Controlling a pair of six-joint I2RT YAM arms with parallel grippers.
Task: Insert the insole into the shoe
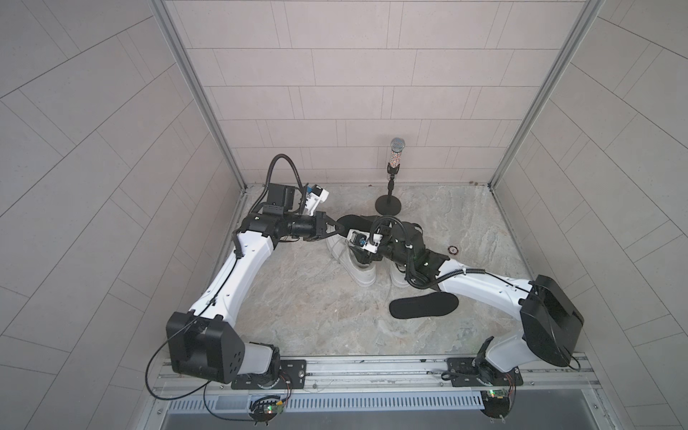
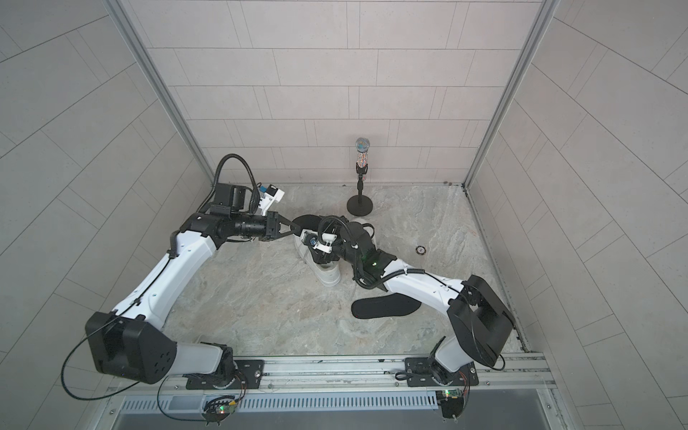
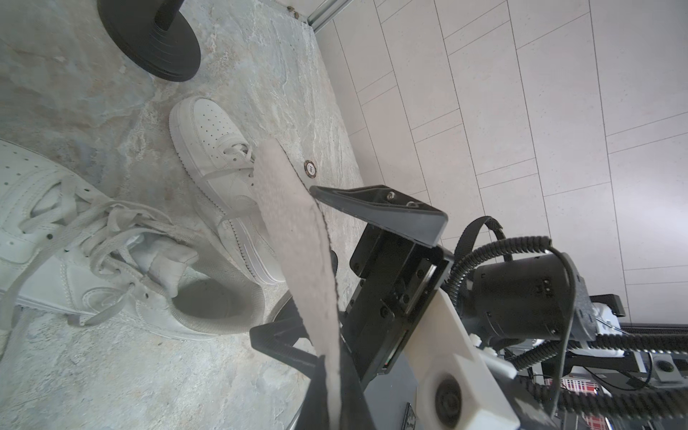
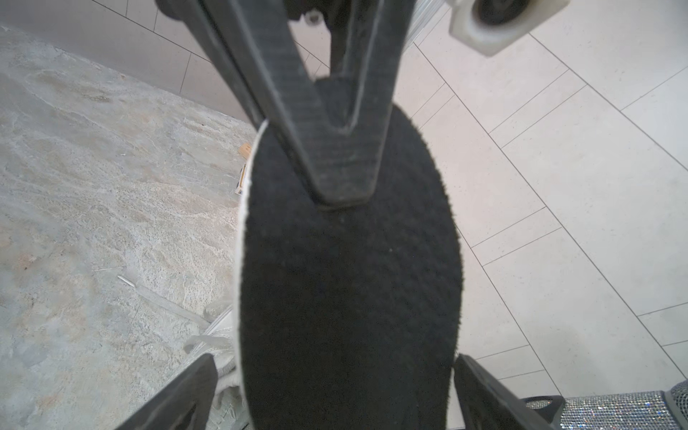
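An insole, black on one face and pale on the other (image 3: pixel 294 215), is pinched at one end in my left gripper, which is shut on it. In the right wrist view its black face (image 4: pixel 351 301) fills the middle, with the left gripper's finger (image 4: pixel 344 172) pressed over its far end. My right gripper is open, its fingers on either side of the insole; the left wrist view shows one of those fingers (image 3: pixel 387 204) apart from it. Below stand two white sneakers; the nearer shoe (image 3: pixel 93 286) has its heel opening uncovered.
A second black insole (image 1: pixel 424 305) lies flat on the floor in front of the right arm. Behind the shoes stands a microphone on a round black base (image 1: pixel 387 205). A small ring (image 1: pixel 453 250) lies to the right. The floor at left front is clear.
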